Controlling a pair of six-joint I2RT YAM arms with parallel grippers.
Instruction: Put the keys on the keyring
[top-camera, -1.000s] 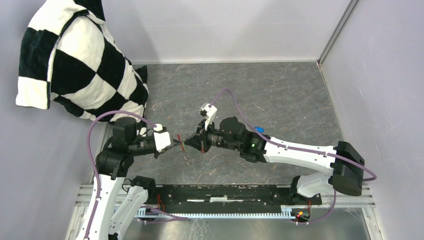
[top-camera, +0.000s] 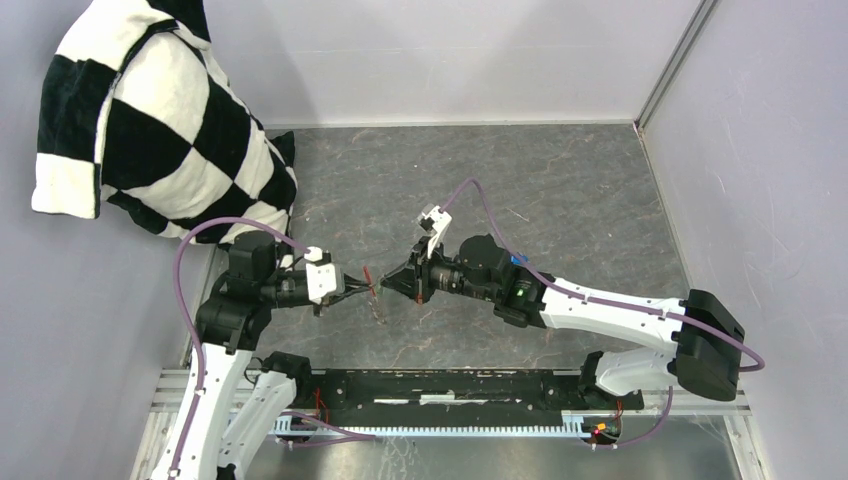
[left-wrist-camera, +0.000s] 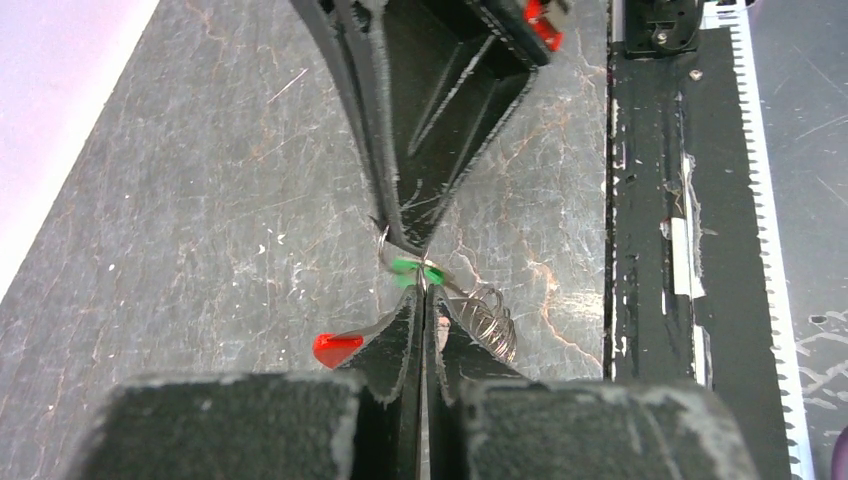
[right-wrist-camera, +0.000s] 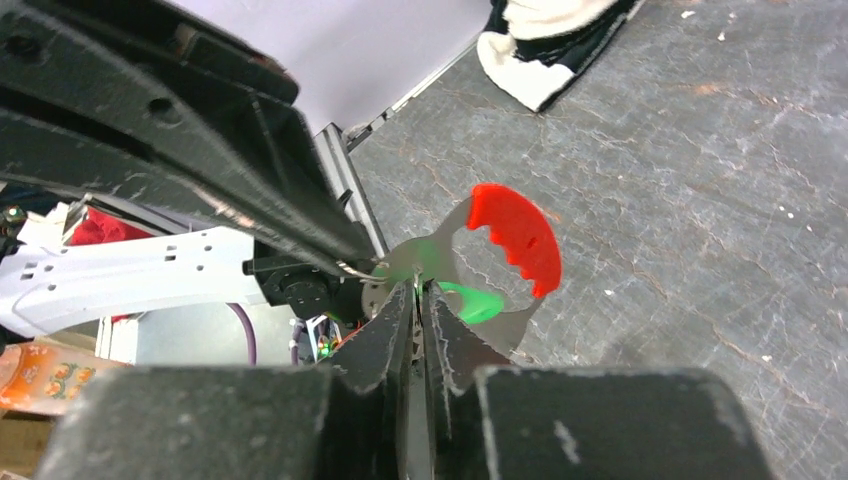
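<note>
My left gripper is shut on a thin wire piece, seemingly the keyring, with a bunch of wire loops (left-wrist-camera: 490, 322) hanging beside it. My right gripper meets it fingertip to fingertip; whether it is open is hard to tell. Between and behind the tips are a metal pastry blender with a red handle (right-wrist-camera: 515, 235) and a key with a green tag (right-wrist-camera: 470, 300). In the top view both grippers meet left of the middle of the floor. Whether any key is threaded on the ring cannot be seen.
A black-and-white checkered cushion (top-camera: 190, 140) leans at the back left. A small blue object (top-camera: 518, 258) lies partly hidden behind my right arm. The grey floor (top-camera: 560, 190) is mostly clear. A rail runs along the front edge.
Both grippers and the pieces between them have moved slightly to the right in the top view; my right arm has also shifted a little toward the front.
</note>
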